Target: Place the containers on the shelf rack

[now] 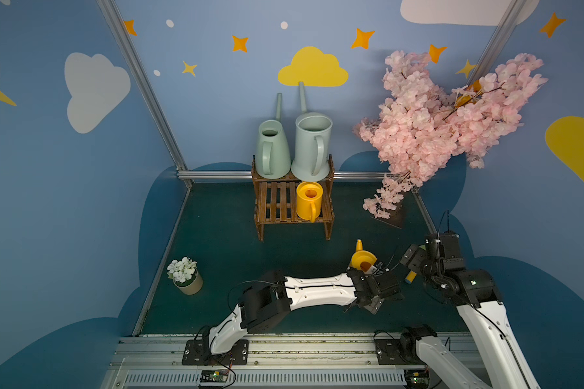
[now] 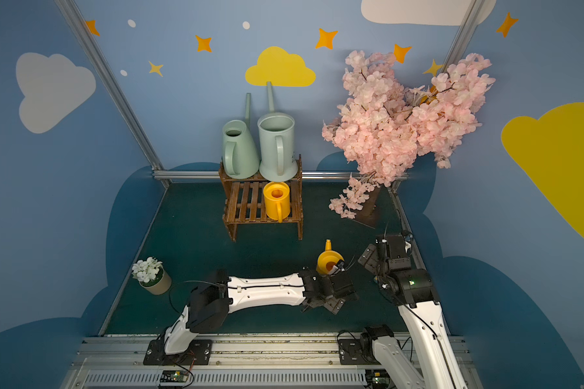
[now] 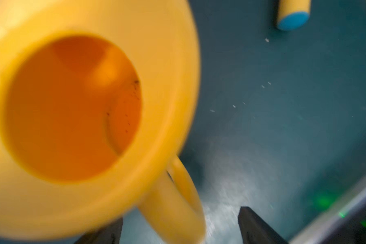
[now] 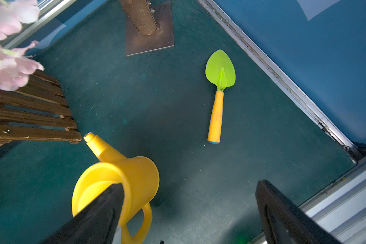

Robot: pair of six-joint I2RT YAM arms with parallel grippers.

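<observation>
A yellow watering can (image 4: 140,179) stands upright on the green floor in front of the shelf, spout toward the shelf side. My left gripper is over it, fingers part open. In the left wrist view the can's handle (image 3: 172,211) lies between the dark fingers, with no grip on it visible. My right gripper is to the right of the can, fingers wide apart and empty. The wooden shelf (image 1: 275,204) holds two pale green cans (image 1: 272,149) on top and another yellow can (image 1: 309,202) on its lower level, right side.
A green trowel with yellow handle (image 4: 216,116) lies right of the can. Pink blossom branches (image 1: 421,123) rise at back right. A white-flowered pot (image 1: 185,275) stands at left. The shelf's lower left slats are bare.
</observation>
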